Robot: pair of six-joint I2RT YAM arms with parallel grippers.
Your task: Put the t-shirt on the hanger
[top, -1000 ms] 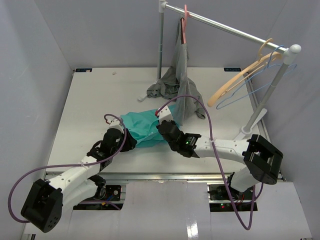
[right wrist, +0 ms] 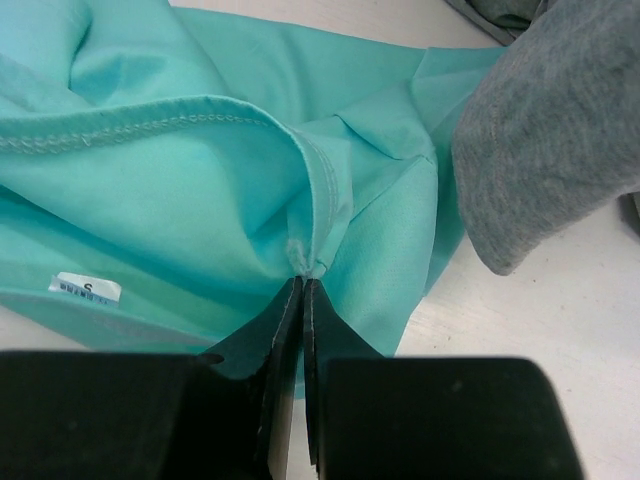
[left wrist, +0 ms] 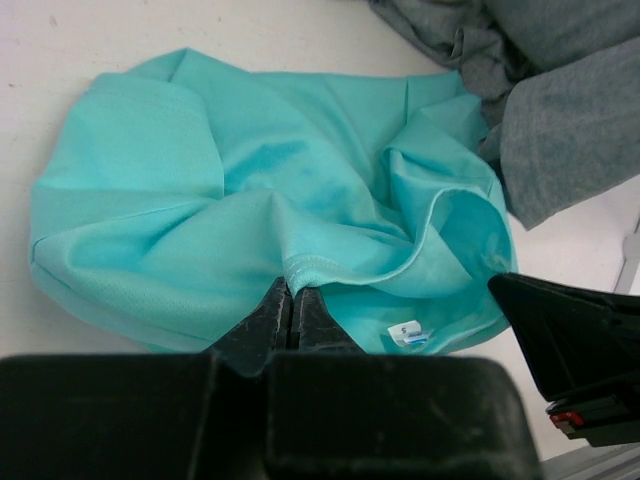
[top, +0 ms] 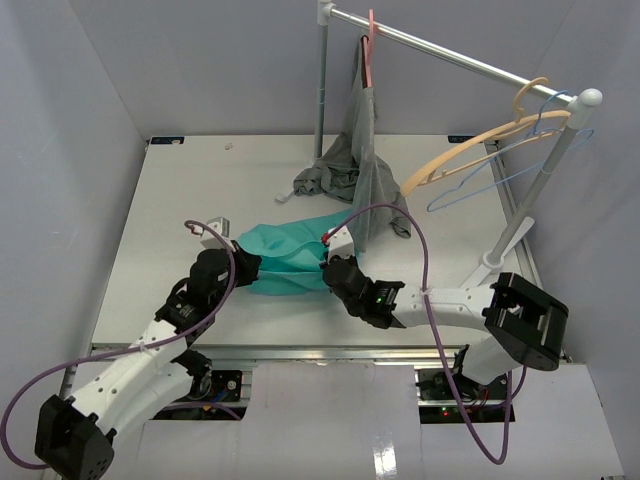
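The turquoise T-shirt [top: 290,240] lies crumpled on the white board, its collar and size label showing in both wrist views. My left gripper is shut on the edge of the shirt's collar band at its near side. My right gripper is shut at the end of a stitched band of the shirt, pinching the fabric. A wooden hanger [top: 450,153] and a blue wire hanger [top: 480,195] hang on the rail at the right, above the board.
A grey garment [top: 370,170] hangs from a pink hanger [top: 371,30] on the rail [top: 450,55], its lower part bunched on the board behind the shirt. The board's left part [top: 160,200] is clear.
My left arm has shifted up and back slightly, and the shirt's near edge appears a little raised. My right gripper has moved slightly towards the front right.
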